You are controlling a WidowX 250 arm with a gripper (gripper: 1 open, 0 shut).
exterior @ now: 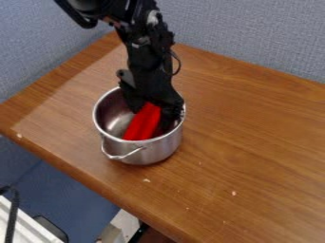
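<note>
A silver pot (159, 149) with a wire handle stands on the wooden table. A red elongated object (141, 122) lies inside it. My black gripper (150, 102) has its lower end down inside the pot, over the back end of the red object. Its fingertips are dark and partly hidden, so I cannot tell how far apart they are or whether they touch the object.
The wooden table (254, 161) is clear to the right of the pot and at the far left. Grey padded walls rise behind it. Cables and a white item lie off the table at the lower left.
</note>
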